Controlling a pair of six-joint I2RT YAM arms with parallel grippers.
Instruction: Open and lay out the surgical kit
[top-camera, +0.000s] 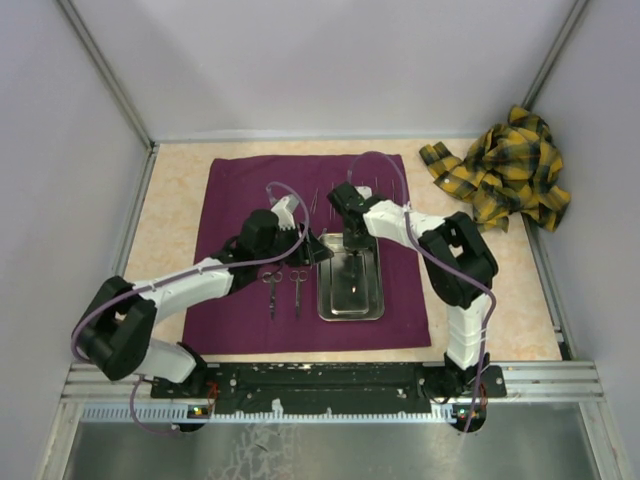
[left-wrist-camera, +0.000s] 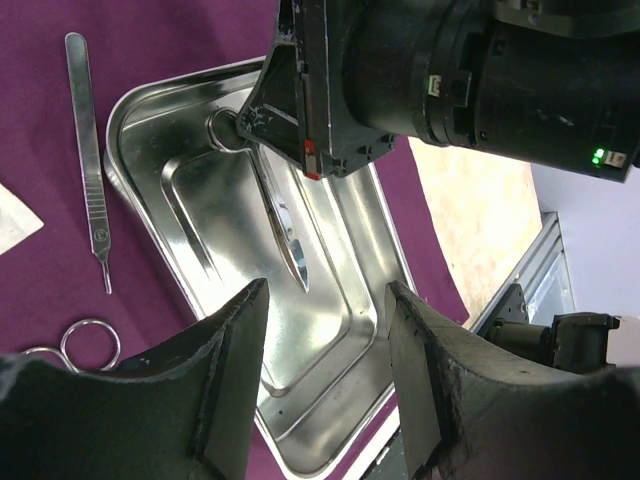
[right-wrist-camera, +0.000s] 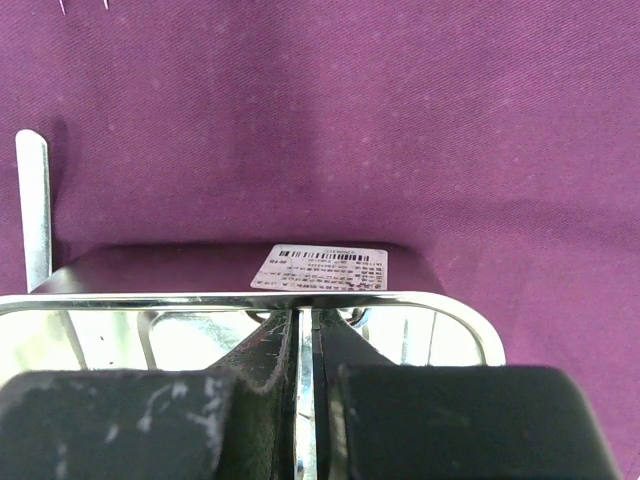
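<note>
The steel tray (top-camera: 350, 312) rests on the purple cloth, holding an instrument (left-wrist-camera: 285, 235) with a ring end under my right gripper. That gripper is shut at the tray's far end; whether its fingertips grip the instrument is hard to see. My left gripper is open above the tray's left side, nothing between its fingers. Left of the tray lie a scalpel handle (left-wrist-camera: 88, 150) and ringed instruments (top-camera: 297, 295); thinner instruments (top-camera: 314, 198) lie beyond it. A barcode label (right-wrist-camera: 318, 267) shows beside the far rim.
A yellow and black checked cloth (top-camera: 505, 165) is bunched at the back right. The purple cloth (top-camera: 240, 330) has free room at front left and back left. Walls bound the table at back and sides.
</note>
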